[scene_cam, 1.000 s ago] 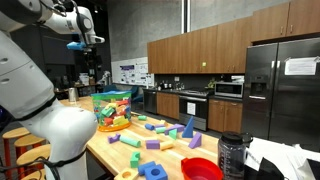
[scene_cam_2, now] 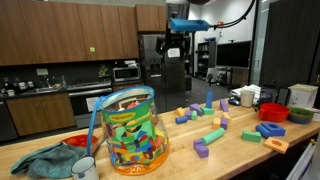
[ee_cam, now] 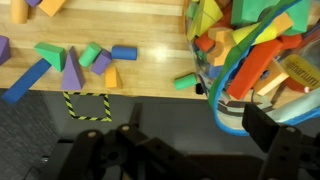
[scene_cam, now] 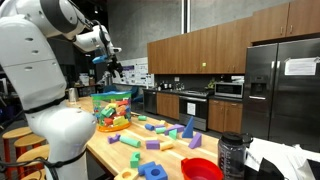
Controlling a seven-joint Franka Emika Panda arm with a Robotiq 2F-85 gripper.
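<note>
High above the table my gripper is open, its two dark fingers wide apart with nothing between them; in exterior view 1 the gripper (scene_cam: 113, 68) is up at the left. A clear tub (scene_cam_2: 137, 147) with a blue rim and coloured shapes on its side stands on the table, full of colourful blocks. From the wrist, the tub's rim (ee_cam: 222, 100) shows at the right, partly beyond the right finger. Loose blocks lie on the wood, among them a green block (ee_cam: 186, 80), a blue cylinder (ee_cam: 124, 52) and a purple triangle (ee_cam: 72, 72).
A red bowl (scene_cam: 201, 169) and a dark canister (scene_cam: 232, 155) stand at the table's near right in exterior view 1. A white mug (scene_cam_2: 85, 168) and a teal cloth (scene_cam_2: 63, 160) sit left of the tub in exterior view 2. Bare wood lies between the scattered blocks.
In exterior view 1 the gripper has moved right and somewhat lower from its place at the upper left. The tub and the loose blocks look unmoved.
</note>
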